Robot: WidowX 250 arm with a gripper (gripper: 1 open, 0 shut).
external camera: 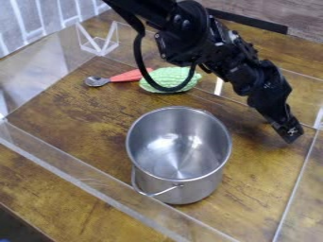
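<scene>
My black gripper point(288, 129) is low over the wooden surface at the right, to the right of and a little above a steel pot point(178, 156). The gripper appears open, with nothing visible in it, though its fingertips are small and dark. Behind the pot lie a green bumpy bitter melon point(169, 81) and a spoon point(98, 80) with a red handle, partly beside it.
Clear plastic walls point(76, 161) border the wooden work area point(76, 118) on the left and front. A white railing stands at the back left. Bare wood lies left of the pot and around the gripper.
</scene>
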